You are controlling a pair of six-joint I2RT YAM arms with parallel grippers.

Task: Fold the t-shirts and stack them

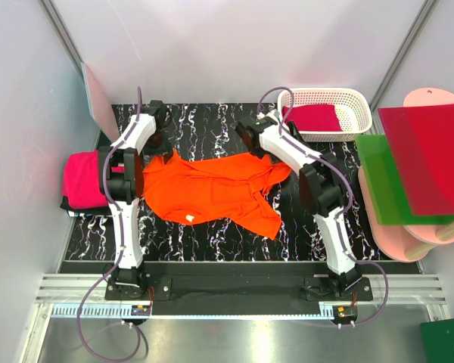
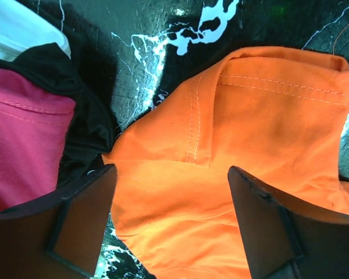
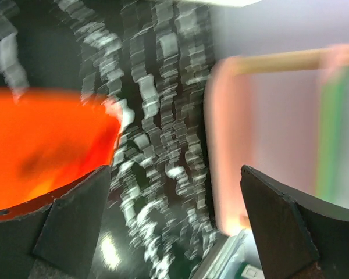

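An orange t-shirt (image 1: pixel 200 189) lies spread and creased across the dark marbled table, its neckline toward the front edge and one sleeve pointing front right. Over its back left corner my left gripper is open, and orange cloth (image 2: pixel 163 203) shows beyond and between the fingers without being pinched. My right gripper is open near the shirt's right end, with only blurred table between its fingers; the orange cloth (image 3: pixel 41 145) appears to its left. Folded t-shirts, pink on top (image 1: pixel 85 180), form a stack at the left, partly behind the left arm.
A white basket (image 1: pixel 356 113) with red cloth inside stands at the back right. Right of the table is a pink stand (image 1: pixel 367 200) under green and red panels. Bare table (image 1: pixel 204 136) shows behind the shirt and in front of it.
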